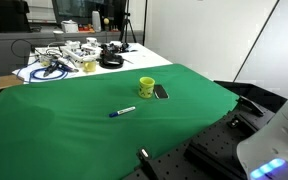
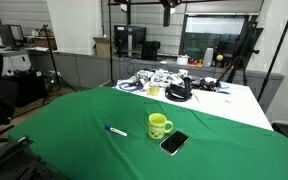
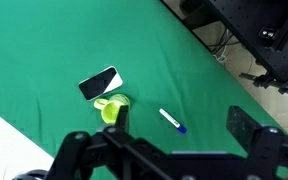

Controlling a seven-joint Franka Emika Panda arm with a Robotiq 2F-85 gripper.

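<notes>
A yellow-green mug (image 1: 146, 90) stands upright on the green table. Right beside it lies a dark phone (image 2: 174, 144), apart from a white-and-blue marker (image 1: 122, 112) on the other side of the mug. Seen from above in the wrist view, the mug (image 3: 110, 110), phone (image 3: 101, 83) and marker (image 3: 172, 119) all lie below my gripper. Its fingers are wide open, with nothing held between them. The fingers stay well above the table. Exterior view 1 shows part of the white arm (image 1: 276, 145) at the right but not the gripper.
Cables and small gear, including a blue cable coil (image 1: 52, 72), crowd the white surface behind the green cloth. Another yellow cup (image 1: 89, 66) stands there. Around the mug, phone and marker, the green cloth (image 1: 59, 130) is mostly bare.
</notes>
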